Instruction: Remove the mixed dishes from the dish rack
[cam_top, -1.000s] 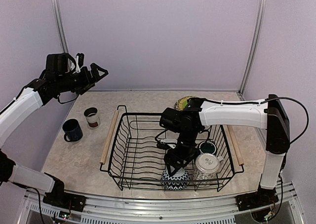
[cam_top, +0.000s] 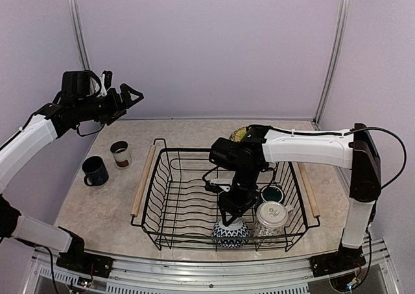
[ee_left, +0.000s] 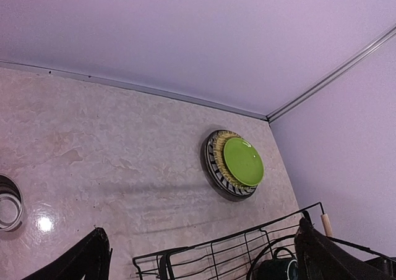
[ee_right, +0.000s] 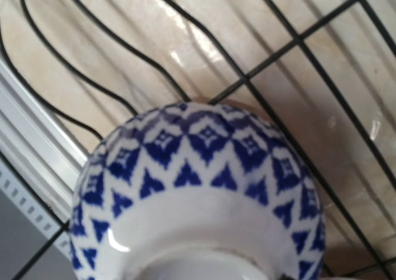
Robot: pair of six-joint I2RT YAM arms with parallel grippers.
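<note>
A blue-and-white patterned bowl [cam_top: 231, 234] rests upside down at the front of the black wire dish rack [cam_top: 188, 196]; its base ring fills the lower part of the right wrist view, where the bowl [ee_right: 198, 150] looks close. Over that base is my right gripper [cam_top: 228, 220], fingers low at the bowl's foot; whether they grip it cannot be made out. To the bowl's right in the rack are a clear glass mug [cam_top: 271, 217] and a dark-green-lined cup [cam_top: 272, 194]. Far from the rack, my left gripper [cam_top: 139, 94] hangs open and empty at the upper left.
On the counter left of the rack stand a dark mug [cam_top: 95, 171] and a white-and-brown cup [cam_top: 120, 154]. Behind the rack lies a stack of plates with a green plate [ee_left: 244, 161] on top. The back left of the counter is bare.
The right gripper has shifted only very slightly over the bowl, its fingers moving a little. The left arm is almost still, and the dishes have not moved.
</note>
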